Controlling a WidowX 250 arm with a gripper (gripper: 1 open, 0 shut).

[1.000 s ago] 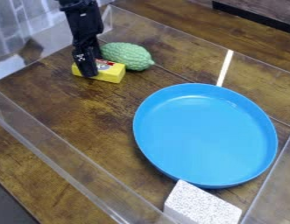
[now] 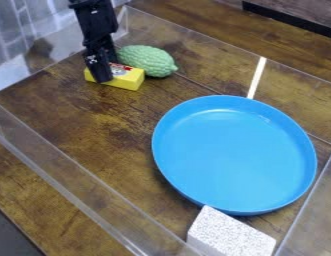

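Observation:
My black gripper (image 2: 104,68) reaches down at the upper left onto a yellow block (image 2: 121,82) with some printing on its top. The fingers are low at the block's left part; whether they are shut on it I cannot tell. A green bumpy object (image 2: 149,58), like a bitter melon, lies just behind the block to the right.
A large blue plate (image 2: 232,152) fills the right middle. A white speckled block (image 2: 231,237) is at the bottom edge. Clear plastic walls border the wooden surface (image 2: 74,130), whose left middle is clear. A white strip (image 2: 257,76) lies above the plate.

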